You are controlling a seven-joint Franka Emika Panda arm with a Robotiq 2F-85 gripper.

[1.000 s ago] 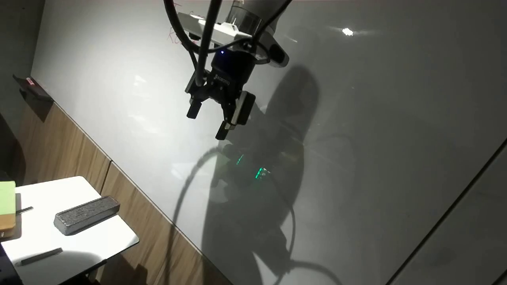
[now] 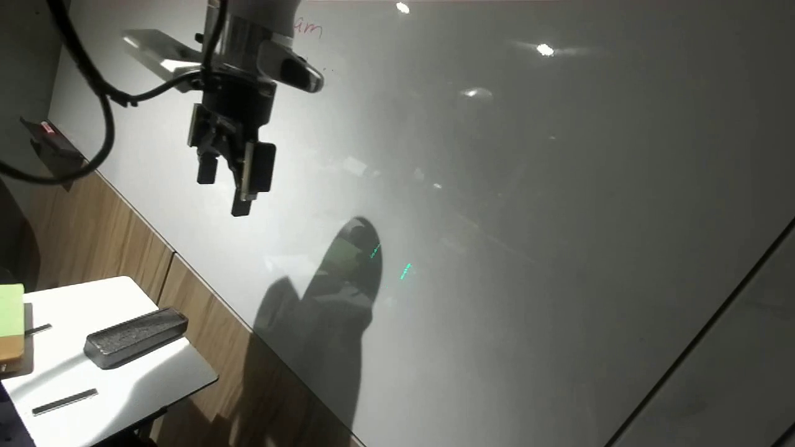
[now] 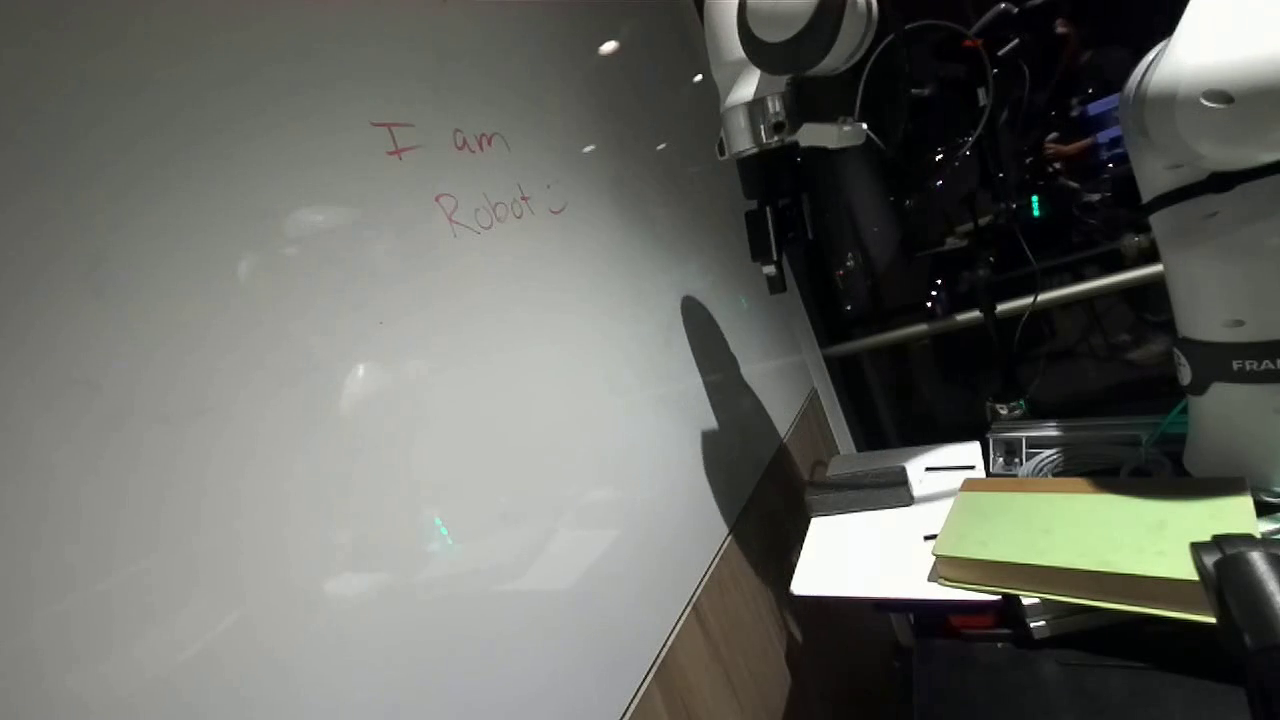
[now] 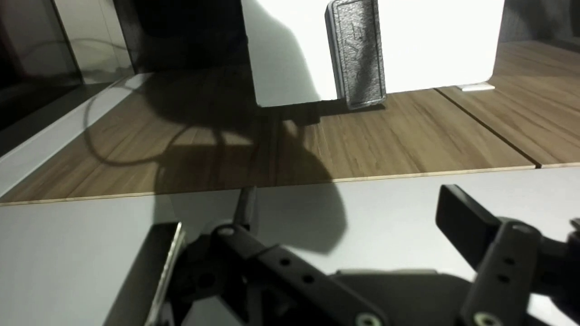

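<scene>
My gripper (image 2: pixel 225 195) stands open in front of the whiteboard (image 2: pixel 507 246), with nothing between its fingers. In the wrist view its dark fingers (image 4: pixel 467 225) are spread wide apart along the lower part. A dark grey block like a board eraser (image 2: pixel 136 338) lies on a small white table (image 2: pixel 123 294), down and to the left of the gripper in exterior view 1. The wrist view has this eraser (image 4: pixel 359 54) at the top, well beyond the fingertips. Red handwriting (image 3: pixel 480 210) reading "I am Robot" with a smiley marks the board.
A green-covered book or box (image 3: pixel 1092 534) sits at one side of the table. Thin dark slots or strips (image 2: pixel 64 402) show on the tabletop. Wood panelling (image 2: pixel 197 298) runs below the board. A loose black cable (image 2: pixel 104 141) hangs by the arm.
My gripper has moved left in exterior view 1, toward the table's side, and hangs more upright. It is open in both frames. The eraser has not moved.
</scene>
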